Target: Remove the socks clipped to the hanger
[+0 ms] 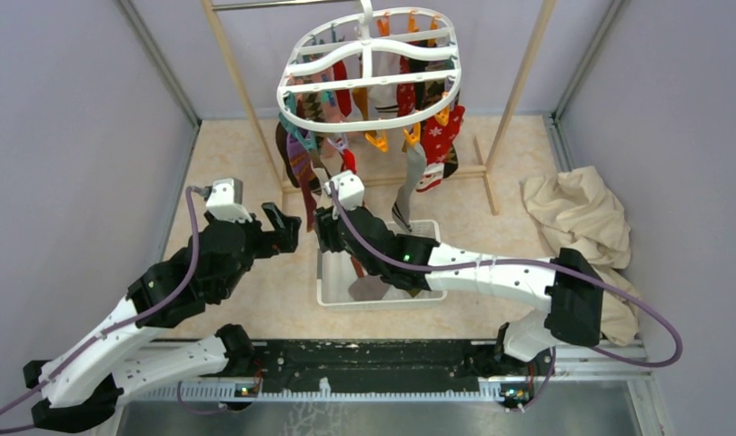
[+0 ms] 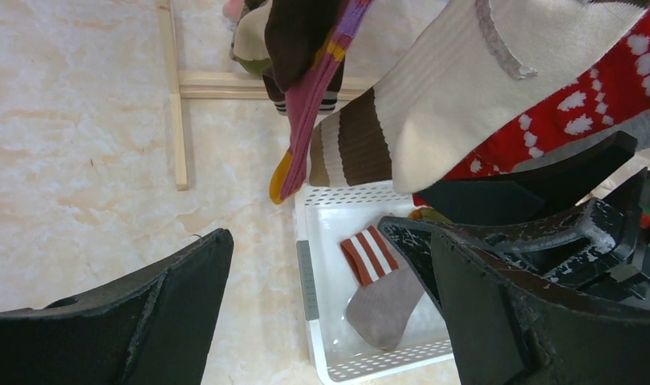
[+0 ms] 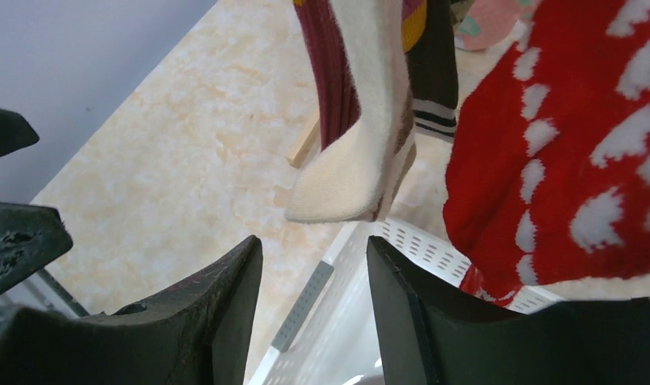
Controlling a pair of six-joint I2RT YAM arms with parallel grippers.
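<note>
Several socks hang by coloured clips from the white oval hanger (image 1: pixel 369 123). Close in front of both wrist cameras hang a cream sock with a brown band (image 2: pixel 434 120) and a red sock with white pattern (image 3: pixel 546 160). My right gripper is open below the cream sock's toe, with nothing held between its fingers. My left gripper also stands open and empty, lower left of the hanging socks. In the top view the right gripper (image 1: pixel 325 229) is under the hanger's front, the left one (image 1: pixel 290 227) just to its left.
A white basket (image 1: pixel 382 303) under the hanger holds a grey sock with striped cuff (image 2: pixel 386 309) and others. Wooden rack legs (image 1: pixel 510 109) flank the hanger. Beige cloth (image 1: pixel 578 213) lies at the right. The two grippers are very close together.
</note>
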